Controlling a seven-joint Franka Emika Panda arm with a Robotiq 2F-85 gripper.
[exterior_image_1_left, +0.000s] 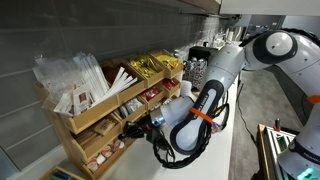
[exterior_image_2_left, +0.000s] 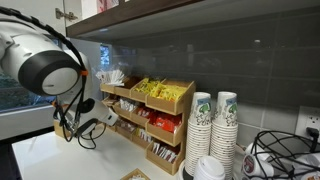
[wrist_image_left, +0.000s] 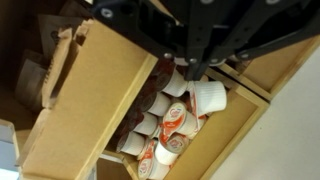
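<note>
In the wrist view my gripper points down into a wooden compartment and looks shut. Just beyond its fingertips sits a white creamer cup; whether the fingers touch it cannot be made out. Several more small white cups with red-and-white lids lie jumbled in the same compartment. From exterior view 1, the dark gripper is at the lower tier of the wooden organizer, its fingertips hard to make out. The arm hides part of the shelf there.
White-wrapped utensils fill the upper left bin. Yellow packets and red packets occupy other bins. Stacked paper cups stand to the right in exterior view 2. The white table in front is mostly clear.
</note>
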